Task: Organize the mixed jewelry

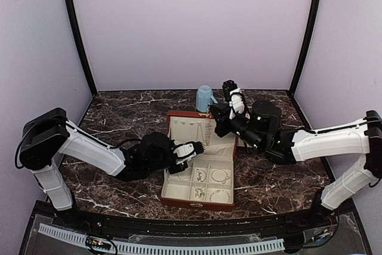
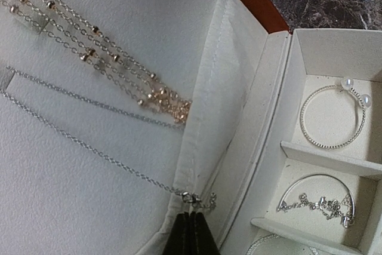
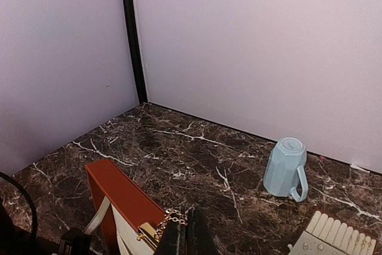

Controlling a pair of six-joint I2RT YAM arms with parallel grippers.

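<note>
An open jewelry box (image 1: 169,196) stands in the middle of the table. A gold beaded necklace (image 2: 116,58) and a silver chain necklace (image 2: 89,145) run down its white lid lining. My left gripper is shut, its tips by the silver chain's clasp end at the pocket edge; no grip on the chain can be made out. At the lid's upper edge my right gripper is shut on a gold chain (image 3: 170,218), which loops beside the brass latch (image 3: 147,234). Bracelets (image 2: 332,117) lie in the tray compartments.
Behind the box an upside-down blue mug (image 3: 286,168) stands on the dark marble table (image 3: 203,165). A white ridged jewelry holder (image 3: 334,240) shows at the lower right of the right wrist view. Free table lies left of the box.
</note>
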